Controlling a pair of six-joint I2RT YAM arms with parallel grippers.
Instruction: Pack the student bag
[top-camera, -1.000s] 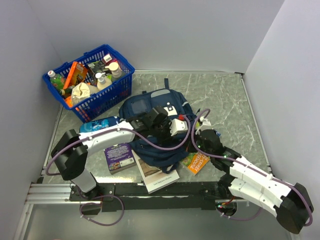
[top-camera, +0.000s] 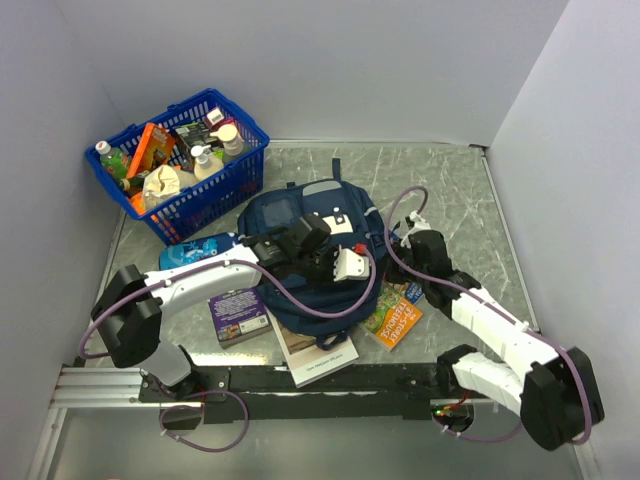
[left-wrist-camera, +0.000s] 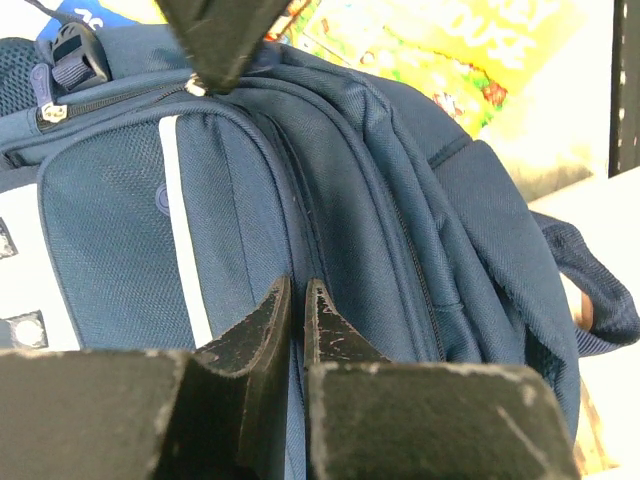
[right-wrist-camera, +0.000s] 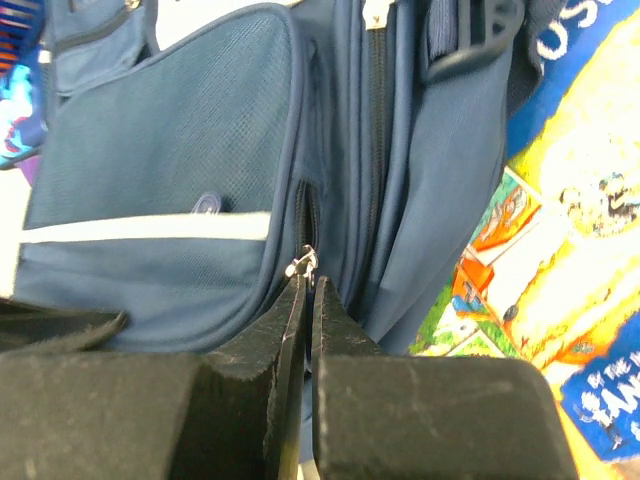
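A navy backpack (top-camera: 292, 208) lies in the middle of the table. My left gripper is shut on a fold of its fabric beside a white stripe. My right gripper is shut on a zipper pull (right-wrist-camera: 303, 265) at the end of a dark zipper on the bag. Books lie around the bag: a purple one (top-camera: 240, 315), a pale one (top-camera: 315, 360) partly beneath it and orange-yellow ones (top-camera: 395, 322). A blue patterned item (top-camera: 190, 252) is at the left.
A blue basket (top-camera: 205, 210) full of bottles and packets stands at the back left. Bare marble table (top-camera: 470, 220) shows at the back right. Walls bound the table on both sides and behind.
My right arm has moved up and slightly right in the top view, away from the front of the bag. The left arm has shifted slightly; the bag looks nearly unchanged.
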